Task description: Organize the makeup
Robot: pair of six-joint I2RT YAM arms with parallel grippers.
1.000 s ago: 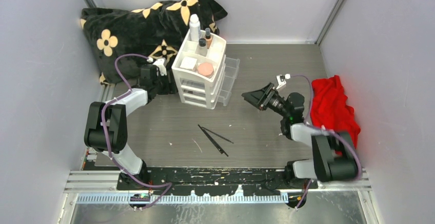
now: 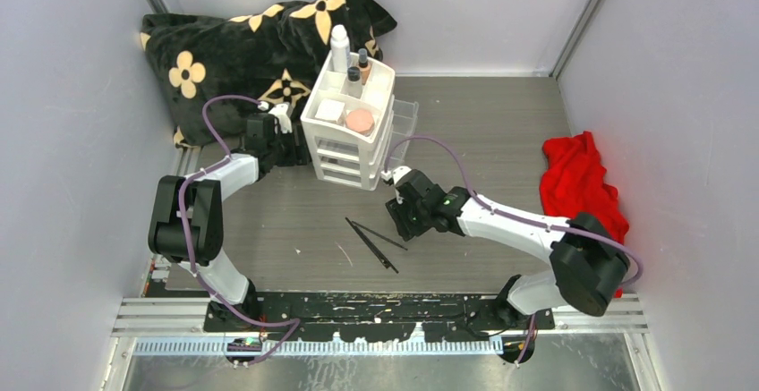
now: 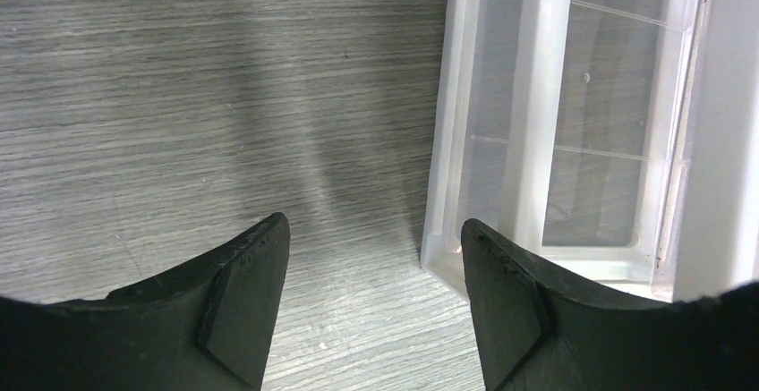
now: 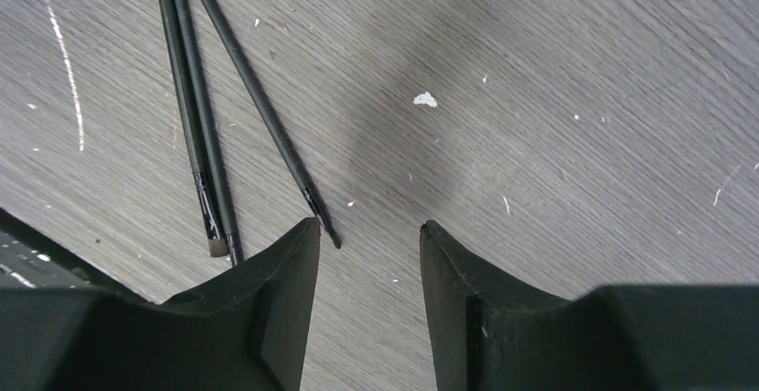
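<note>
Three thin black makeup pencils lie on the grey table in front of the white organizer (image 2: 347, 163): a close pair (image 4: 192, 105) side by side, and a single pencil (image 4: 260, 96) angled away from it. Over the table beside them hovers my right gripper (image 2: 403, 230), its fingers parted and empty, with the single pencil's tip near the left finger (image 4: 291, 284). My left gripper (image 2: 291, 149) stays open against the organizer's left side. In the left wrist view the organizer's corner is by the right finger (image 3: 510, 293), and nothing is held.
On the organizer's top stand a white bottle (image 2: 340, 49), two small bottles, a white box (image 2: 330, 111) and a pink round item (image 2: 360, 121). A clear drawer (image 2: 403, 127) sticks out on its right. A red cloth (image 2: 580, 176) lies far right; a dark cushion (image 2: 233, 60) is behind.
My right arm has swung left and turned its gripper downward, bringing it from the right side of the table to beside the pencils. The left arm has stayed almost still.
</note>
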